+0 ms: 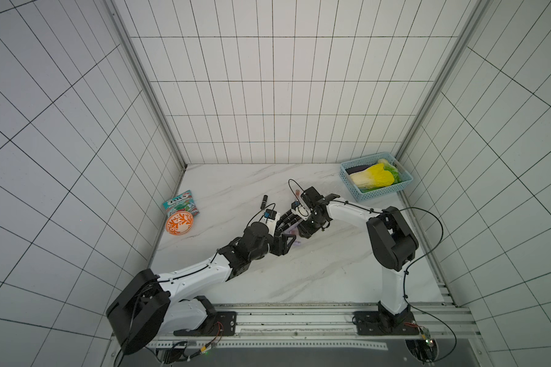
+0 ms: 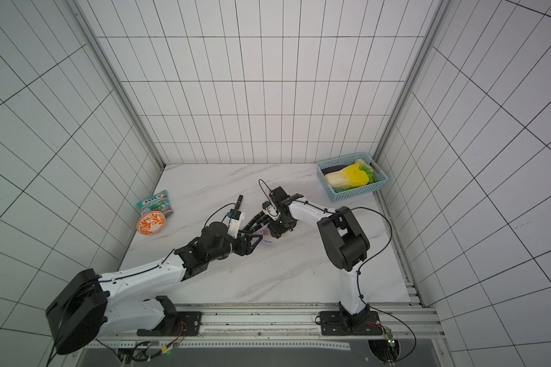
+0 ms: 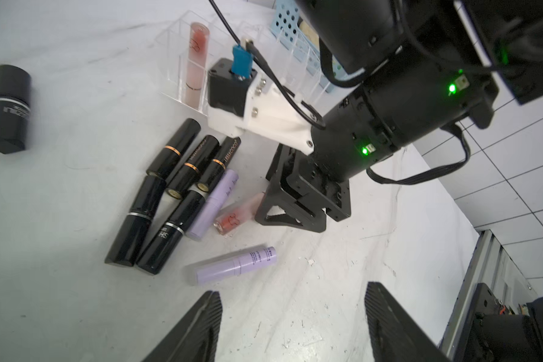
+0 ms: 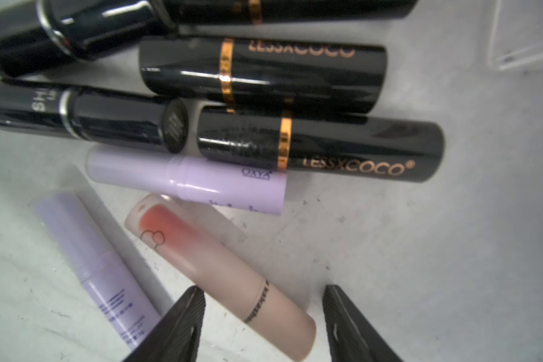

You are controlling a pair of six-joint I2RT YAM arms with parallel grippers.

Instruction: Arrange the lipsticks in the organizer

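A clear organizer (image 3: 172,72) holds a pink-red gloss (image 3: 196,60). Before it lie several black lipsticks (image 3: 132,229), lilac tubes (image 3: 235,265) and a translucent pink gloss (image 4: 223,277); one black lipstick (image 3: 9,108) lies apart. My right gripper is low, its part-open fingers straddling the pink gloss's lower end, with no clear sign of gripping. My left gripper hangs open above the table, near the lilac tube, nothing between its fingers.
A blue basket of vegetables (image 1: 342,177) stands at back right. A packet and orange-white round item (image 1: 179,223) lie at left. The back left and front of the table are clear.
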